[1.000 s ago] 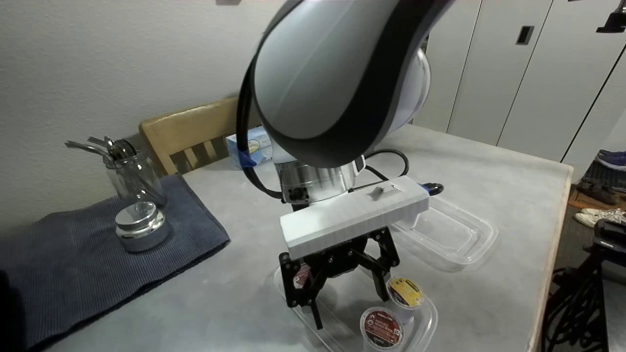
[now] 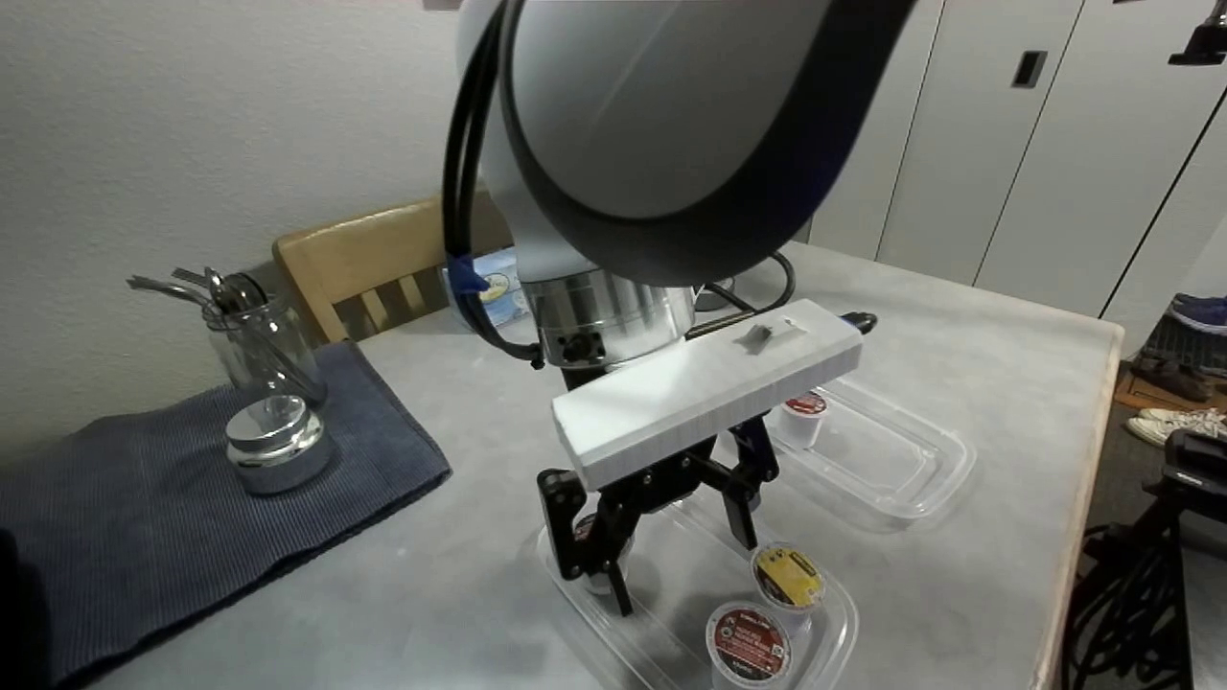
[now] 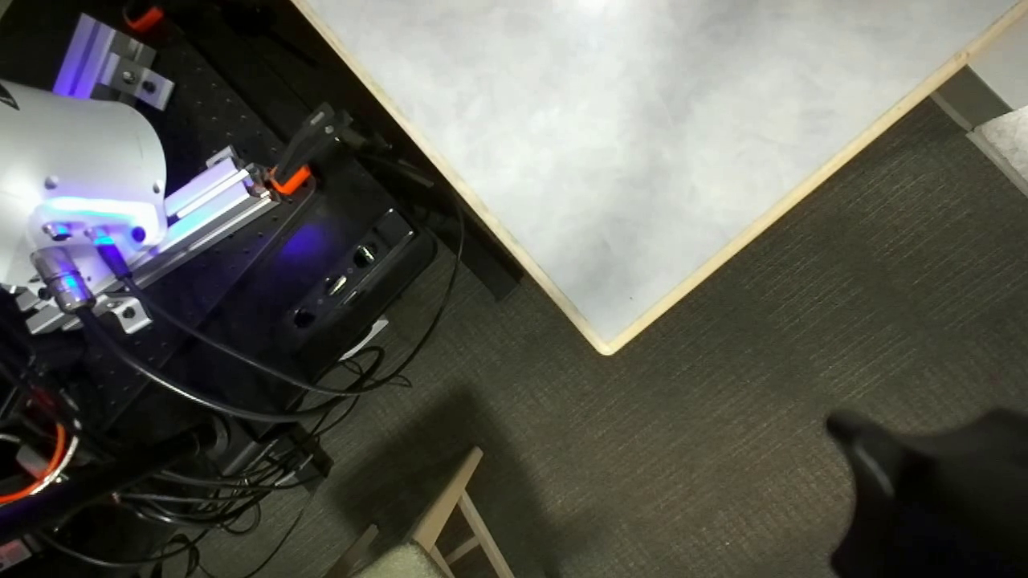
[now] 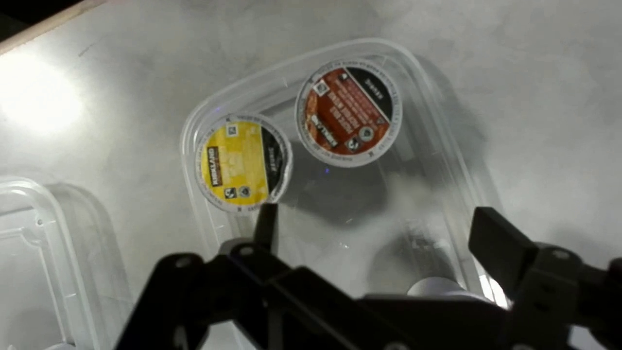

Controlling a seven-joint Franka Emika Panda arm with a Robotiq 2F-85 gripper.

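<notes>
A clear plastic container [image 4: 373, 224] holds a yellow-lidded coffee pod [image 4: 239, 163] and a red-lidded coffee pod [image 4: 348, 113] side by side at one end. At its other end stands another pod [image 4: 440, 287], largely covered by my gripper in both views. My gripper [image 2: 682, 575] is above this container, fingers spread wide and nothing between them. In the wrist view one fingertip [image 4: 266, 224] appears just beside the yellow pod's edge, the other near the container's opposite wall. A second clear container [image 2: 886, 454] has a red-topped pod [image 2: 801, 420] at its far left end.
On a blue mat [image 2: 380, 431] at the left stand a silver tin [image 2: 276, 448] and a glass jar [image 2: 259, 356] of cutlery. A blue box [image 2: 502, 287] sits behind the arm, near a wooden chair [image 2: 357, 253]. Bare tabletop lies between mat and containers.
My gripper has risen a little over the container, still open. The red-topped pod in the far container has come into view behind it. The pods by the near end have not moved.
</notes>
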